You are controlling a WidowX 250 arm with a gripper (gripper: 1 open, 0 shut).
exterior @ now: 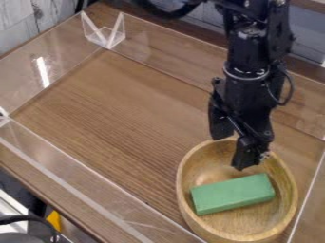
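A wooden bowl (199, 165) sits at the lower right, with a green block (233, 193) lying in it. My black gripper (238, 142) hangs over the back of the bowl, above and behind the block and apart from it. It is open, with nothing seen between its fingers.
The wooden tabletop (108, 123) is clear to the left and middle. A clear angular object (105, 31) stands at the back left. Transparent edging runs along the table's left side. A black object shows at the lower left corner.
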